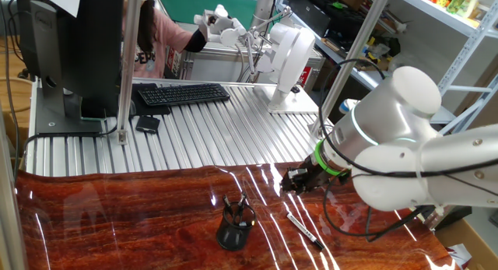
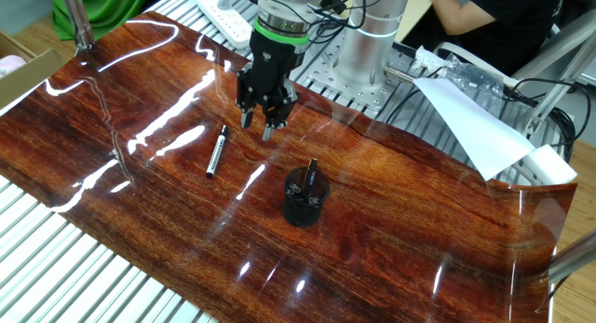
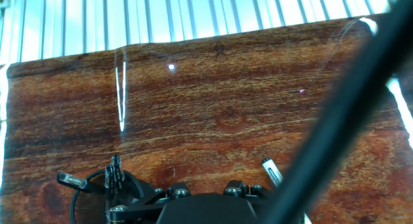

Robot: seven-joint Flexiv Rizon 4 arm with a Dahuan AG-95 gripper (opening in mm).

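Note:
A white marker with a black cap (image 2: 217,153) lies alone on the wood-patterned sheet. To its right in exterior view 2 stands a black pen cup (image 2: 304,209), upright with dark pens (image 2: 311,175) in it; exterior view 1 shows the same cup (image 1: 233,233) left of the marker (image 1: 304,232). My gripper (image 2: 257,127) hangs above the sheet, behind the marker and cup in that view, its fingers apart and empty. Along the bottom of the wrist view, the cup (image 3: 132,188) appears left of the gripper and part of the marker (image 3: 272,172) to the right.
The glossy wood-patterned sheet (image 1: 117,215) is otherwise clear around both items. Beyond it stand a keyboard (image 1: 183,94), a monitor (image 1: 92,52) and a white fan-like device (image 1: 289,60). A black cable (image 3: 342,114) crosses the wrist view. White paper (image 2: 470,123) lies at the sheet's edge.

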